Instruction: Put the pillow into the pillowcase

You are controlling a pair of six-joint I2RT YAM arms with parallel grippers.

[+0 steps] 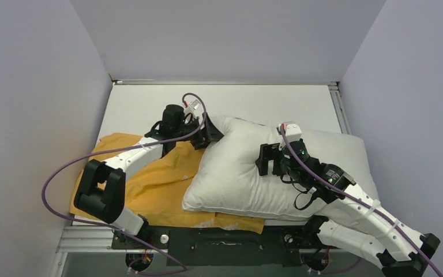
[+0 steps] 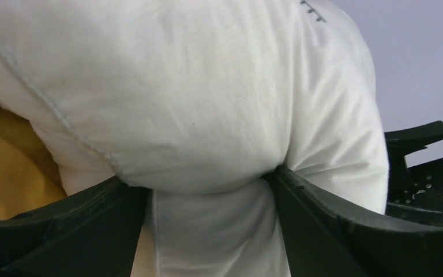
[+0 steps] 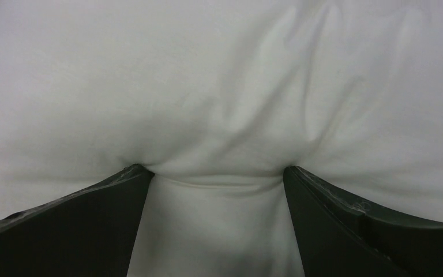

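A plump white pillow (image 1: 231,179) lies over the right part of a spread orange pillowcase (image 1: 141,187). My left gripper (image 1: 210,134) is pressed into the pillow's upper left end; in the left wrist view white fabric bulges between its part-open fingers. My right gripper (image 1: 268,160) is pushed down onto the middle of the pillow; in the right wrist view its open fingers sink into the fabric with a span of pillow between them.
The white table (image 1: 150,109) is bare along the back. Grey walls (image 1: 398,115) close in the workspace at left, right and back. The pillow reaches the right side of the table.
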